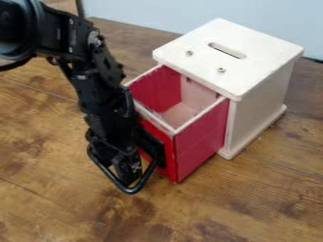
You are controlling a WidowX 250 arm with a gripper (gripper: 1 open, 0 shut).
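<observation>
A white wooden box (243,57) with a slotted top stands at the upper right, its red drawer (195,144) pulled out toward the front left, showing a pale, empty-looking inside. My black gripper (136,161) is low at the drawer's front left, against or very close to the drawer front. The arm and the gripper's dark body hide much of the drawer front, and I cannot tell whether its fingers are open or shut.
The wooden table (240,213) is clear in the foreground and to the left and right of the box. A pale wall lies behind.
</observation>
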